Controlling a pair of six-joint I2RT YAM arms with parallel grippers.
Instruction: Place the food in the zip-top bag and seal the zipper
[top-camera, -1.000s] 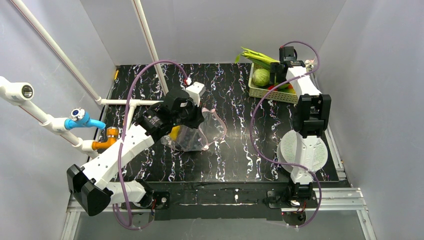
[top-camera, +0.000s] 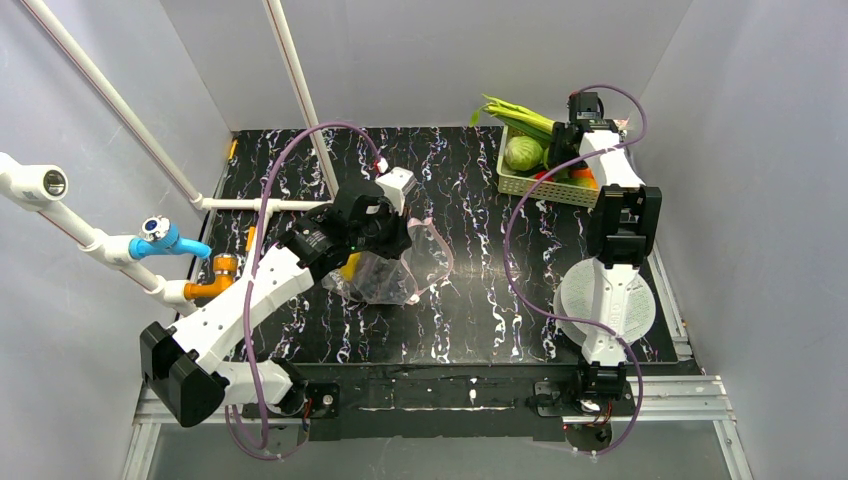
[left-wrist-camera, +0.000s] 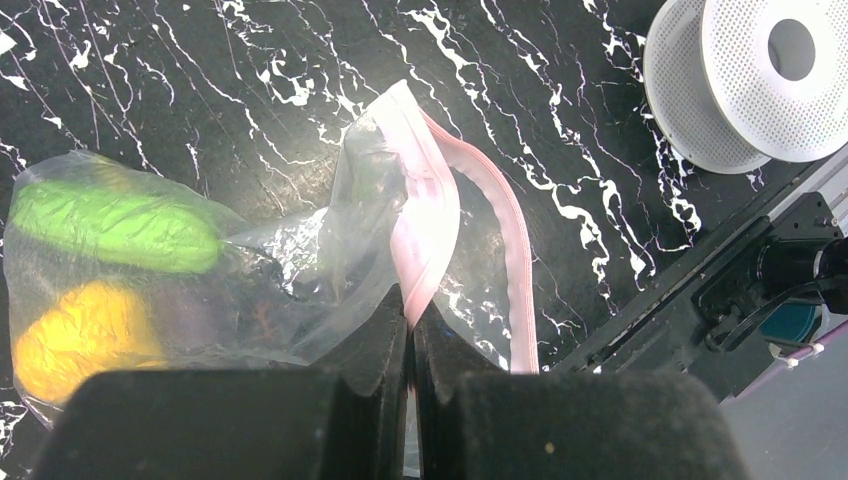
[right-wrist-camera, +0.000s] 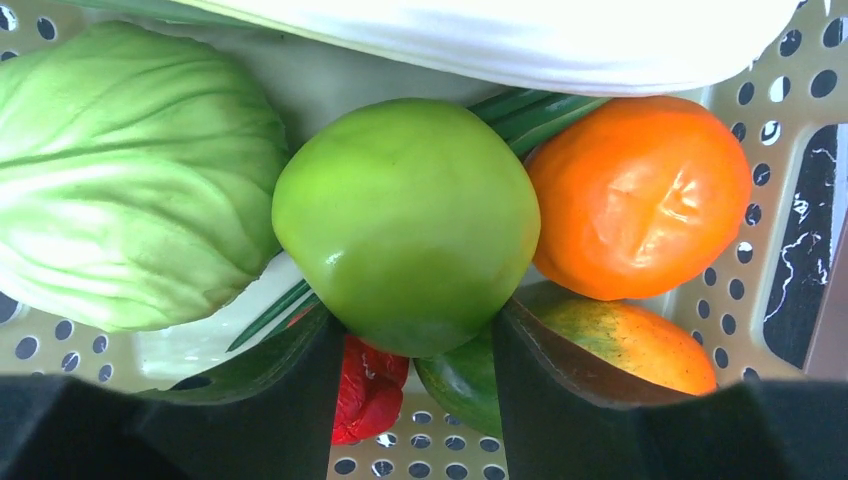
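The zip bag (left-wrist-camera: 260, 300) lies on the black counter with a green item (left-wrist-camera: 115, 225) and a yellow item (left-wrist-camera: 85, 335) inside. My left gripper is shut on the bag's pink zipper edge. In the right wrist view a green round fruit (right-wrist-camera: 405, 215) sits between the fingertips of my right gripper, which is part open in the food basket (right-wrist-camera: 780, 90). Whether the fingers press on it is unclear. Beside it lie a cabbage (right-wrist-camera: 130, 180), an orange tomato (right-wrist-camera: 640, 195), a red pepper (right-wrist-camera: 365, 390) and a green-orange mango (right-wrist-camera: 620, 340).
White perforated discs (top-camera: 605, 300) lie at the right front. Pipes with blue (top-camera: 175, 240) and orange (top-camera: 210, 288) valves stand at the left. The middle counter right of the bag is clear.
My left arm has shifted slightly rightward in the top view. The right arm has moved slightly within the basket.
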